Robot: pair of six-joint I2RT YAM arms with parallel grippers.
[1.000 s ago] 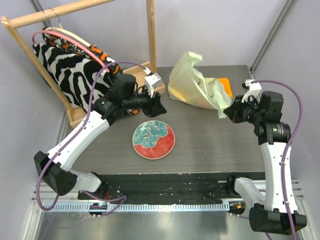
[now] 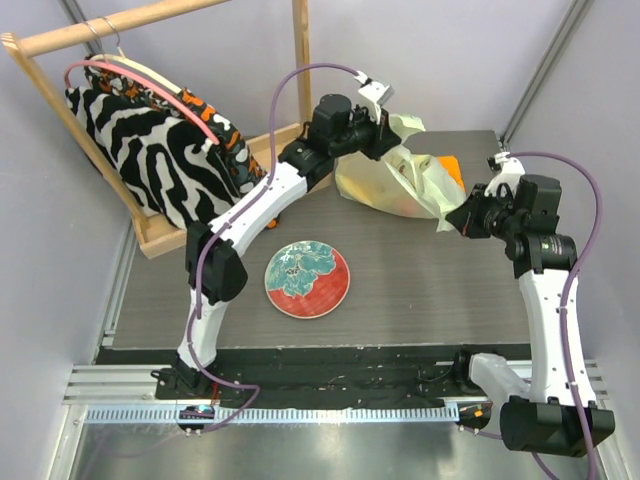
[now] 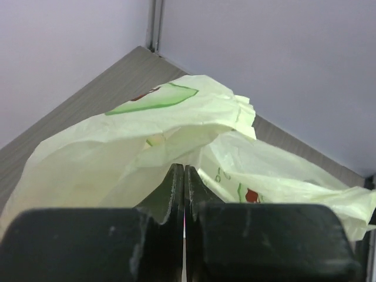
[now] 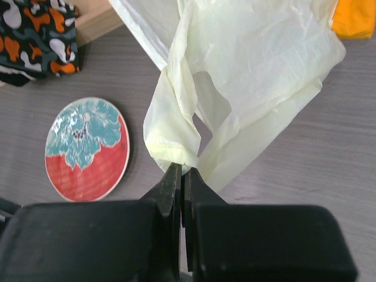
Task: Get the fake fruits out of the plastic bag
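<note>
A pale yellow-green plastic bag point(image 2: 360, 180) lies crumpled at the back right of the table, a bit of yellow showing faintly through it. My left gripper point(image 2: 382, 140) is over the bag's upper part; in the left wrist view its fingers are shut among the folds, and whether they pinch plastic cannot be told. My right gripper point(image 2: 456, 220) is shut on the bag's near-right edge, which is bunched at its fingertips in the right wrist view. The bag's contents are mostly hidden.
A red and teal plate point(image 2: 306, 292) lies in the middle front. A wooden rack point(image 2: 150, 20) with patterned fabric point(image 2: 150, 150) stands at the left. An orange item point(image 2: 450, 168) lies behind the bag. The front right of the table is clear.
My left arm has swung up and right from near the plate to over the bag's top, with its fingers now shut. The right gripper has stayed about still on the bag.
</note>
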